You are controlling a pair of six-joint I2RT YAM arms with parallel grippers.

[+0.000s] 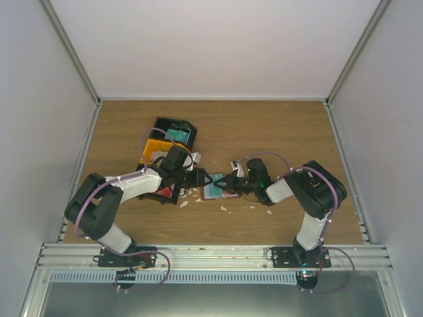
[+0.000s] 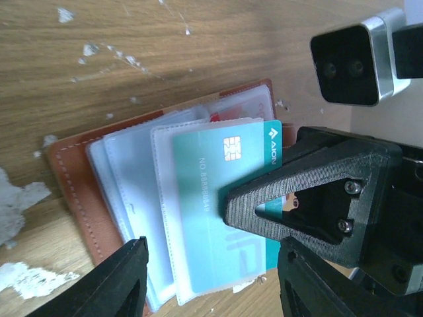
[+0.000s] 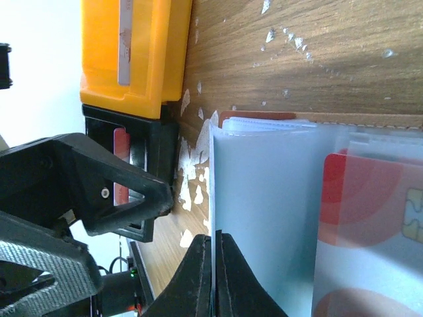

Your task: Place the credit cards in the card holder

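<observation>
The brown card holder lies open on the table, its clear sleeves raised. A teal card sits mostly within one sleeve; a darker strip at its right end shows past the sleeve's edge. My right gripper is shut on this thin upright sleeve, one finger lying across the teal card in the left wrist view. In the right wrist view, a red and white card lies in another sleeve. My left gripper stands open, its fingers on either side of the sleeves' near end, apart from the card.
A yellow box and a black box with a red card stand at the holder's left. Behind them is another black box with a teal card inside. White paint flakes mark the wood nearby. The table's right and back are clear.
</observation>
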